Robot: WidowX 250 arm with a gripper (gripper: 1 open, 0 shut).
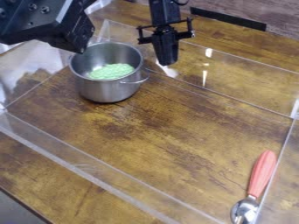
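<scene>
My black gripper (166,54) hangs at the top centre, pointing down, just right of a steel pot (107,90) and apart from it; it looks shut, with nothing visible between its fingers. A pale green round item (112,73) lies inside the pot. An ice-cream scoop with a pink handle (261,172) lies at the lower right.
Clear plastic walls border the wooden surface (152,149). The middle and lower left of the surface are free. A large dark part of the robot (47,22) overhangs the upper left, above the pot.
</scene>
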